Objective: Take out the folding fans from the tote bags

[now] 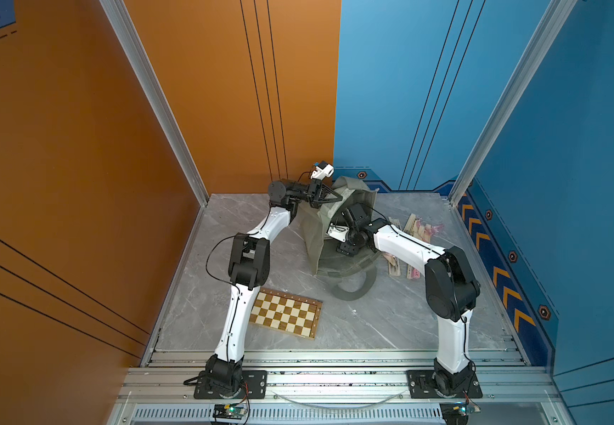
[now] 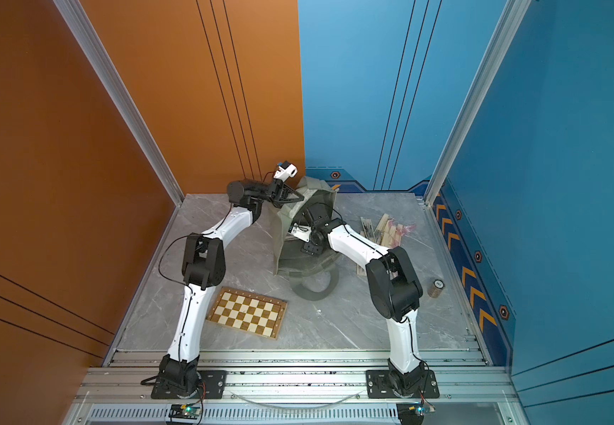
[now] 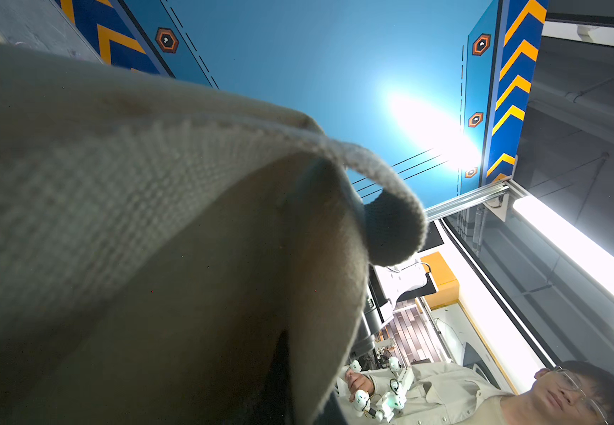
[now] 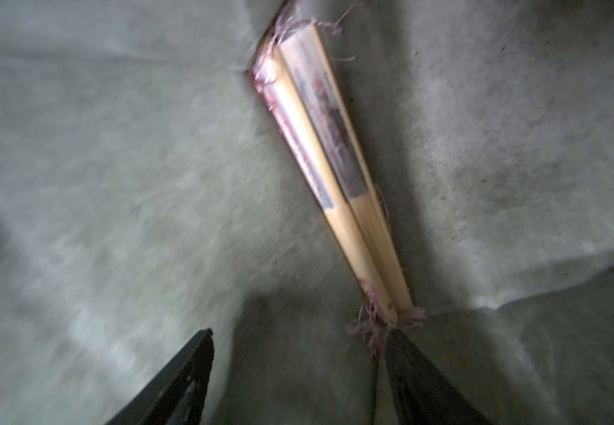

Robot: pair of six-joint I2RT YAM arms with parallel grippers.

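The grey-green tote bag [image 1: 316,248] stands mid-table, its mouth spread. My left gripper [image 1: 333,196] is shut at the bag's upper rim [image 3: 179,134]; the fabric fills much of the left wrist view. My right arm reaches into the bag. In the right wrist view, two folded fans [image 4: 331,141] with pale wooden sticks and pink tassels lie on the bag's lining, just beyond the parted fingertips of my right gripper, which is open with nothing between its fingers.
More folded fans [image 2: 392,233] lie on the table right of the bag. A checkered board [image 2: 246,310] lies at front left and a small jar [image 2: 435,288] at the right. The left part of the table is clear except for the checkered board. A person [image 3: 562,396] is outside the enclosure.
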